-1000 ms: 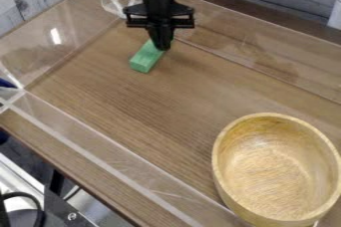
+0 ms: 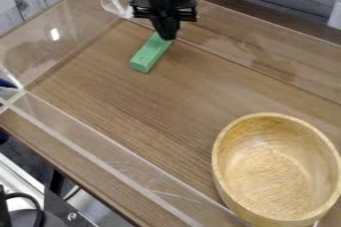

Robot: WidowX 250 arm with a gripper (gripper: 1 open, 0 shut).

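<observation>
My black gripper is at the top centre of the camera view, over the upper end of a green rectangular block that lies on the wooden table. The fingertips are small and dark here, and I cannot tell how far apart they are or whether they touch the block.
A large pale yellow round bowl stands at the lower right. The middle of the wooden table is clear. Clear plastic edging runs along the left side, and black cables lie at the bottom left.
The gripper has moved up the view, away from the middle of the green block toward the back, leaving more of the block uncovered.
</observation>
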